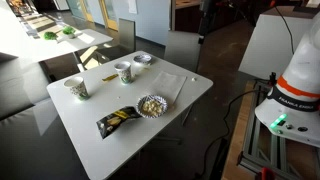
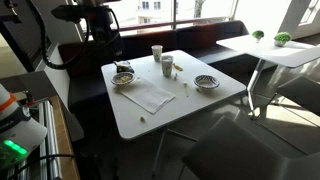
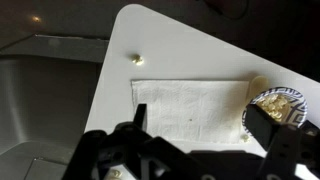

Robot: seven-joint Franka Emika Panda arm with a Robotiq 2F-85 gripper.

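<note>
My gripper hangs above the white table (image 1: pixel 105 150), its fingers spread apart and nothing visible between them. Beneath it in the wrist view lies a white cloth or napkin (image 3: pixel 190 100). A patterned bowl (image 3: pixel 284 92) with pale snack pieces sits at the napkin's right edge, partly covered by one finger. That same bowl (image 1: pixel 152 106) stands beside a black and yellow packet (image 1: pixel 118 122) in exterior view 1. A second patterned bowl (image 2: pixel 207 82) looks mostly empty. Two patterned paper cups, one nearer (image 1: pixel 76 88) and one farther (image 1: pixel 124 71), stand upright.
Small pale crumbs, including one piece (image 3: pixel 137 60) near a table corner, lie loose. Chairs (image 2: pixel 225 145) and a dark bench (image 2: pixel 90 80) surround the table. Another white table (image 2: pixel 270 48) carries small green plants (image 2: pixel 282 39).
</note>
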